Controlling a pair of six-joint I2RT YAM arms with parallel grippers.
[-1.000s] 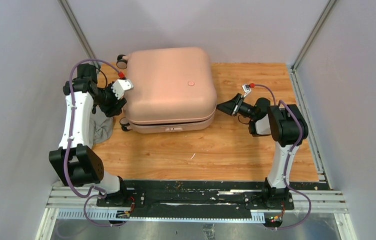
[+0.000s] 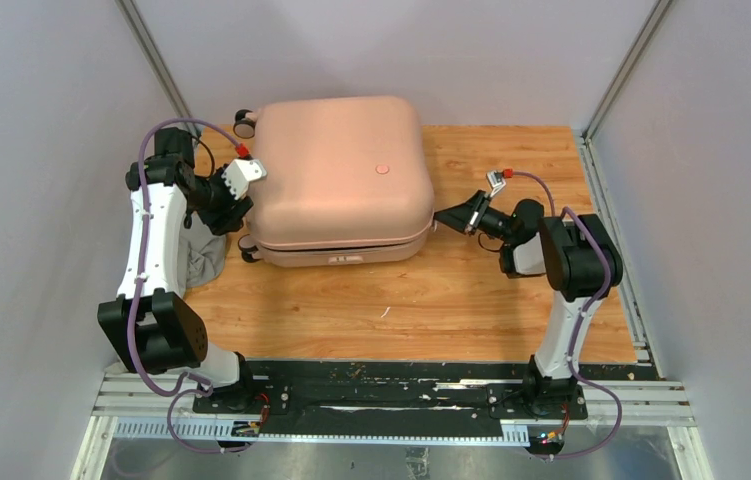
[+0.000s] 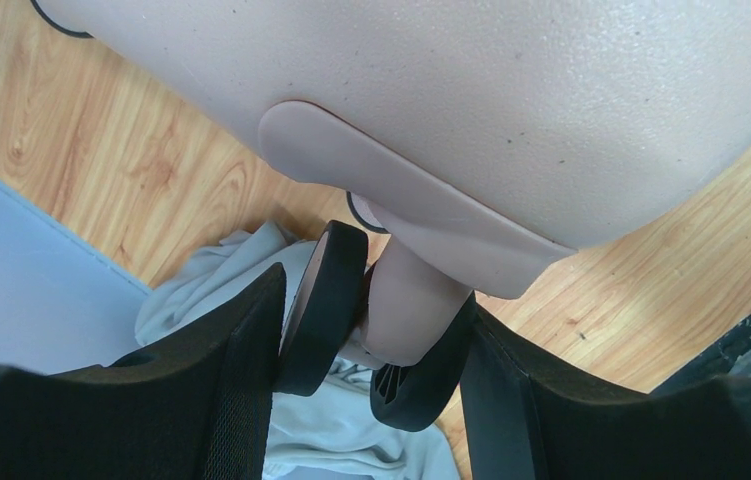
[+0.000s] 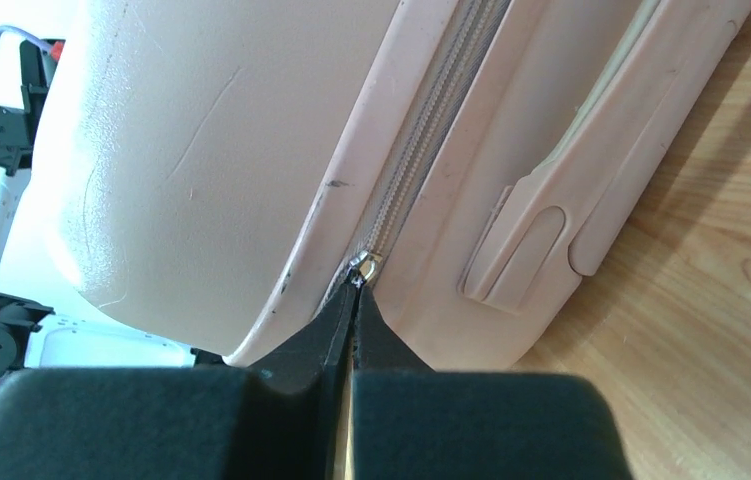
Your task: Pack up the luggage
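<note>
A closed pink suitcase [image 2: 336, 170] lies on its side on the wooden floor, a dark gap along its front seam. My left gripper [image 2: 236, 215] is at its left end; in the left wrist view its fingers are around a wheel [image 3: 413, 300] below the shell, though whether they grip it is unclear. My right gripper [image 2: 436, 218] is at the right end, shut with its tips at the metal zipper pull [image 4: 366, 264] on the zipper track; whether the pull is between the tips is hard to tell.
A grey cloth [image 2: 202, 255] lies at the left beside the suitcase, under the left arm. Bare wood [image 2: 371, 310] is free in front and to the right. Walls enclose the back and both sides.
The right arm has shifted very slightly to the right in the top view. The suitcase and left arm look almost unchanged.
</note>
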